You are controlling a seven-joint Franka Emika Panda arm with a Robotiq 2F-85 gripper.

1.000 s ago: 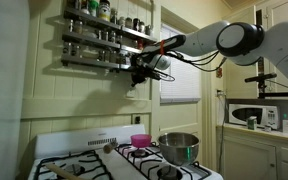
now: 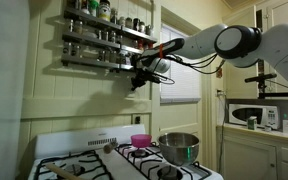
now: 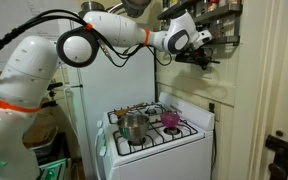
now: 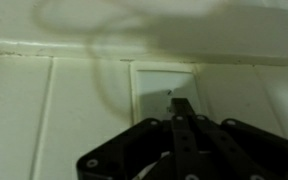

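Note:
A pale rectangular plate (image 4: pixel 162 83) is on the panelled wall in the wrist view; its lower part is hidden behind my gripper. The black fingers are together, with nothing showing between them, and their tips overlap the plate's lower right. Whether they touch it I cannot tell. In the first exterior view my gripper (image 2: pixel 138 84) is by the wall, just under the right end of the spice shelves (image 2: pixel 99 42). From the other side, the gripper (image 3: pixel 205 64) likewise appears high at the wall, above the stove (image 3: pixel 149 140).
A metal pot (image 2: pixel 179 148) and a pink bowl (image 2: pixel 141 140) are on the stove below. Jars crowd the shelves close to my arm (image 2: pixel 194 44). A microwave (image 2: pixel 252 115) stands on the right-hand counter. Open air separates the gripper from the stove top.
Over the last second my gripper has shifted slightly downward beside the wall. The pot, bowl and shelves have stayed in place.

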